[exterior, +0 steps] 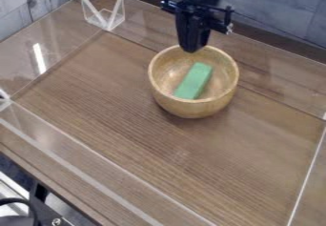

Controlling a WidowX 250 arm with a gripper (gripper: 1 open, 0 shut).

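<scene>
A round tan bowl [170,87] sits on the wooden table, holding a green block [195,80] lying lengthwise inside. My black gripper [192,41] hangs above the bowl's back rim, pointing down. Whether its fingers are open or shut is hard to make out; nothing is visible held in it.
The wooden table [152,168] is clear in front and to the left. A clear acrylic V-shaped stand [105,10] stands at the back left. Black cables [19,211] lie at the lower left corner.
</scene>
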